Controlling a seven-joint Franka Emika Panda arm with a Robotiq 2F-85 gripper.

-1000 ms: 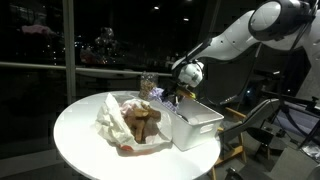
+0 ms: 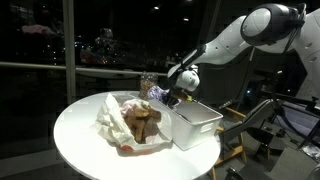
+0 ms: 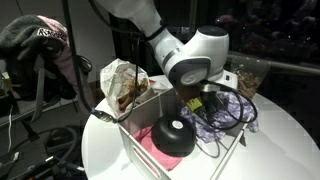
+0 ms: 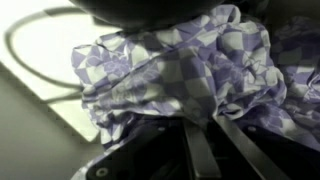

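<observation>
A crumpled purple-and-white checked cloth (image 4: 165, 75) fills much of the wrist view. My gripper is shut on a fold of it, the fingers pressed into the fabric. In exterior view 2 the same cloth (image 3: 228, 112) spreads along the far side of the white box (image 3: 200, 168), partly behind my gripper. Exterior view 1 shows only a small purple patch of the cloth (image 2: 156, 93) beside the gripper, above the far end of the white box (image 2: 197, 130). The fingertips are hard to make out in both exterior views.
Inside the box are a round black object (image 3: 173, 136) and pink material (image 3: 151, 150). A paper-lined basket (image 2: 113, 128) holding something brown (image 2: 142, 121) stands beside the box. Behind is a clear container (image 2: 149, 81). The round table's left side (image 2: 75, 130) is free.
My gripper has come slightly lower and to the left at the far end of the box. About as much of the purple cloth shows in exterior view 1 as a second ago.
</observation>
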